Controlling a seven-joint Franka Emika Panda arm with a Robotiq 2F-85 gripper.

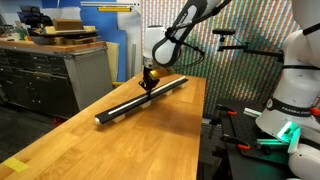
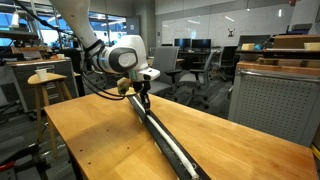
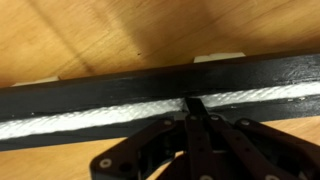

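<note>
A long black channel (image 1: 125, 108) lies across the wooden table on pale supports. In the wrist view, a white braided rope (image 3: 90, 119) runs along the groove between the channel's dark walls. My gripper is shut, its fingertips down at the rope, inside or just over the groove. Whether any rope is pinched between them is hidden. From the second exterior view, the gripper (image 2: 145, 106) points down onto the channel (image 2: 172, 145) towards its far part.
Bare table (image 1: 110, 145) spreads out on both sides of the channel. A wheeled metal cabinet (image 2: 270, 95) stands behind the table, and a wooden stool (image 2: 45, 85) stands at the far left of the second exterior view.
</note>
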